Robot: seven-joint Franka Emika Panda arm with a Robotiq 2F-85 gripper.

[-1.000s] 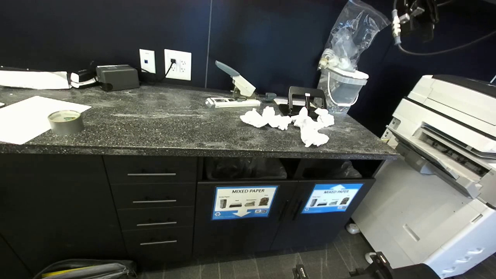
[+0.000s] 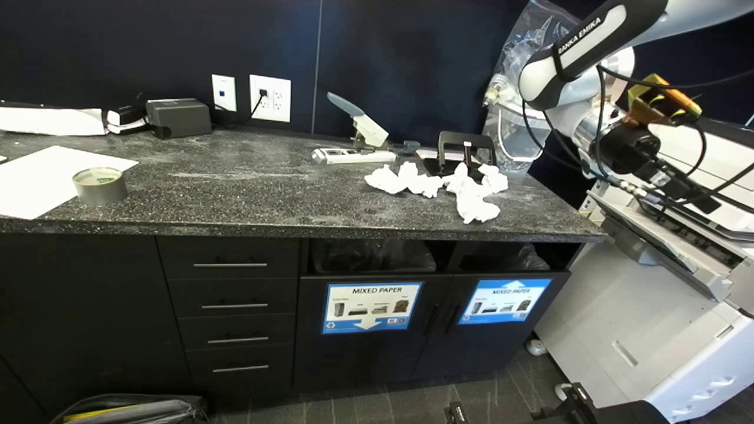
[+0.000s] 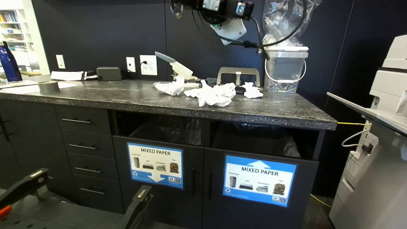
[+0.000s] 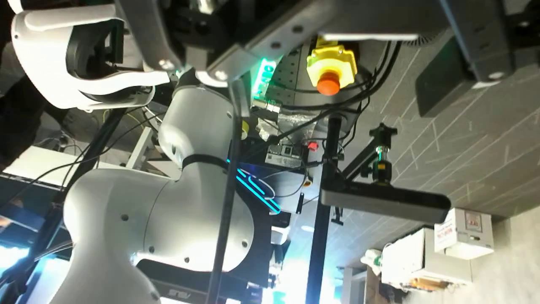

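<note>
Several crumpled white papers (image 2: 475, 192) lie on the right part of the dark speckled counter; the same white papers (image 3: 215, 94) show in exterior view 2. My gripper is open in the wrist view, its dark fingers (image 4: 444, 76) wide apart with nothing between them. That view looks over my own arm, a floor and an emergency stop button (image 4: 329, 76), with no paper in sight. In exterior view 1 the arm (image 2: 565, 85) hangs at the upper right, clear of the counter and papers.
Behind the papers stand a stapler (image 2: 367, 131), a hole punch (image 2: 466, 145) and a clear bucket (image 3: 285, 70). Left are a tape roll (image 2: 100, 185) and a paper sheet (image 2: 42, 166). A printer (image 2: 636, 282) flanks the counter. Open bin slots (image 3: 251, 137) sit below; mid-counter is bare.
The arm has swung further into the upper right of exterior view 1, now overlapping the bucket and printer there. Papers and counter items have stayed put.
</note>
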